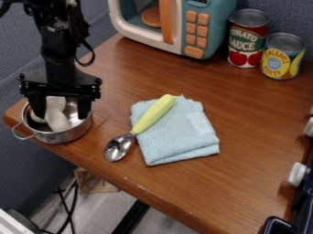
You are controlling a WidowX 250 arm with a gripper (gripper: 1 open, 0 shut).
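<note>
My black gripper [49, 99] reaches down into a small steel pot [68, 132] at the table's left edge. A white object [55, 112] is in the pot under the gripper; whether the fingers are shut on it is hard to tell. A folded light blue cloth [184, 139] lies in the middle, with a yellow-handled spoon [119, 146] resting partly on it.
At the back stand a toy microwave [166, 23], a tomato can [246, 41] and a yellow-labelled can [281, 59]. A dark appliance with white knobs [287, 206] lines the right edge. The wooden table [221, 101] is clear around the cloth.
</note>
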